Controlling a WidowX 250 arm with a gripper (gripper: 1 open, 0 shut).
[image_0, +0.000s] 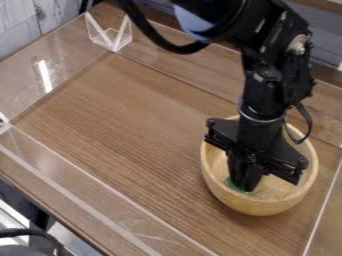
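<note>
A cream round bowl sits on the wooden table at the right. My black gripper is lowered into it, its fingers over a green object, which is mostly hidden beneath the gripper. I cannot see clearly whether anything is between the fingertips.
The wooden table is clear across the left and middle. A clear plastic holder stands at the back left. Dark cables lie at the front left corner, and a raised edge runs along the back.
</note>
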